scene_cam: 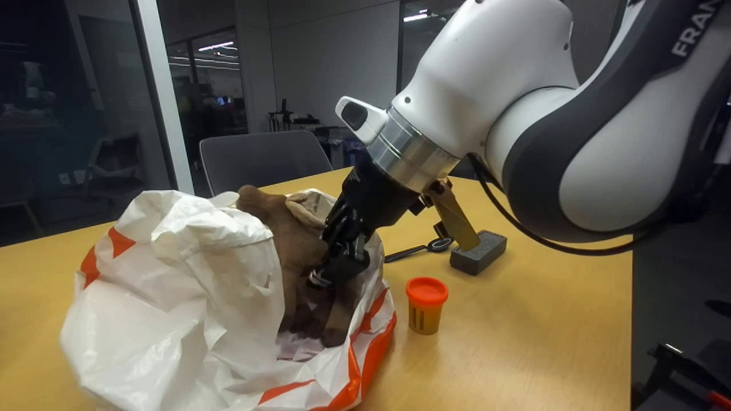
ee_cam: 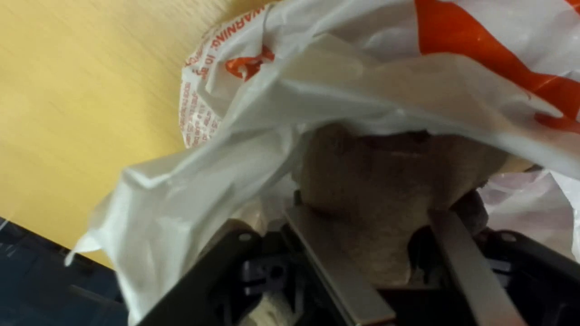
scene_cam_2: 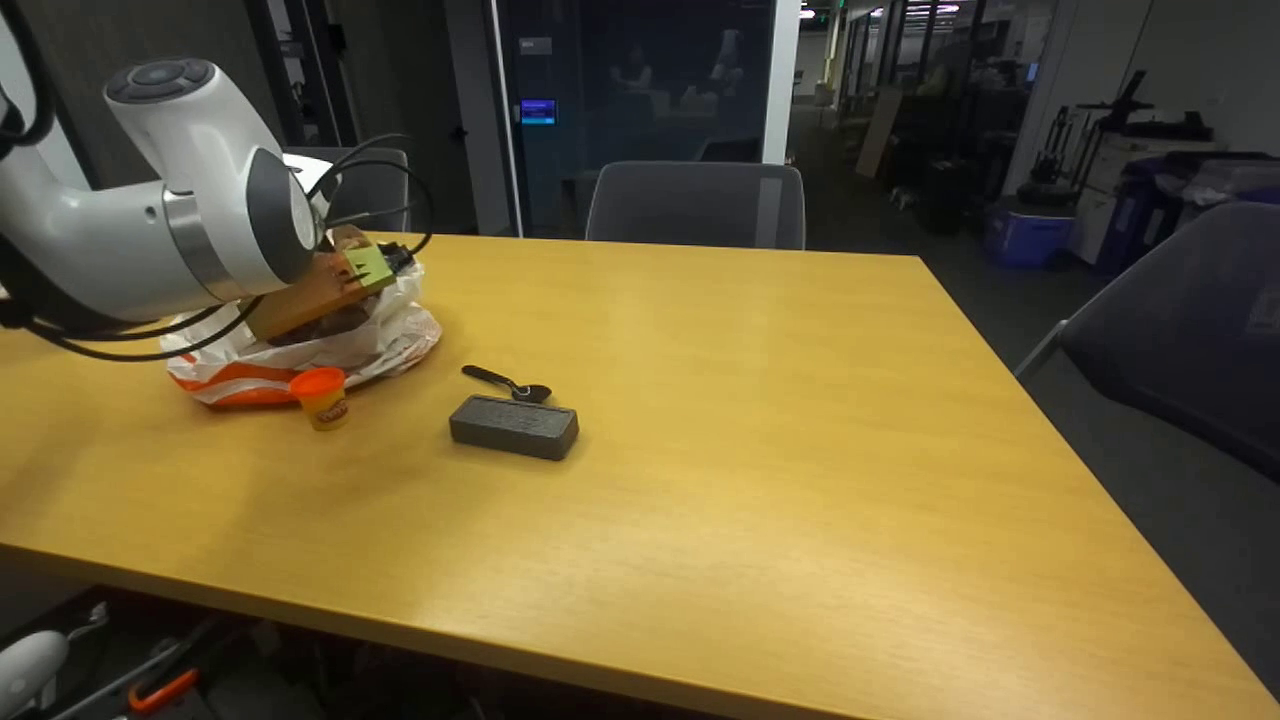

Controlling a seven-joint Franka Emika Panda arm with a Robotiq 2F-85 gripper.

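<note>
A brown plush toy (scene_cam: pixel 291 240) sits inside a white plastic bag (scene_cam: pixel 171 308) with orange markings, its upper part rising above the bag's opening. My gripper (scene_cam: pixel 320 277) reaches down into that opening, against the toy's side. In the wrist view the two pale fingers (ee_cam: pixel 340 271) stand apart, so the gripper is open, with brown plush (ee_cam: pixel 364 184) below and between them. Whether both fingers touch the plush cannot be made out. In exterior view 2 the arm hides most of the toy and the fingers.
A small tub with an orange lid (scene_cam: pixel 426 305) stands right beside the bag. Behind it lie a black spoon (scene_cam_2: pixel 510 384) and a dark grey block (scene_cam_2: pixel 513 427). The bag's rim (ee_cam: pixel 348 108) folds close around my gripper. Much of the table (scene_cam_2: pixel 840 480) is bare.
</note>
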